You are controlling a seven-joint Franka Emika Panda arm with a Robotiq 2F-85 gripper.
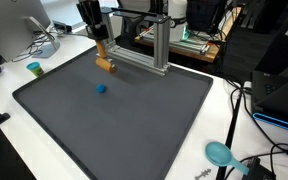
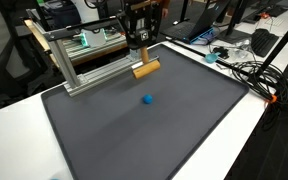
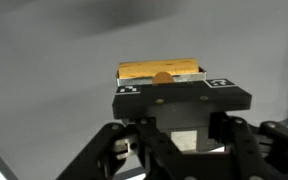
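A wooden mallet hangs head down from my gripper [image 1: 99, 37], which is shut on its upright handle [image 1: 101, 47]. The mallet's light wooden head [image 1: 106, 65] lies crosswise below, above the dark grey board. In the second exterior view the head [image 2: 146, 69] is in front of the white rack, towards the back of the board. From the wrist, the head [image 3: 164, 69] shows just beyond the black fingers [image 3: 134, 101], with the handle mostly hidden by them. A small blue object [image 1: 100, 88] rests on the board, nearer the cameras than the mallet.
The dark grey board [image 1: 124, 120] is otherwise largely bare. A white metal rack [image 2: 94, 75] stands along its back edge, close to the mallet. A green cup [image 1: 35, 69] sits off the left side, and a teal round item [image 1: 220, 153] lies at the front right.
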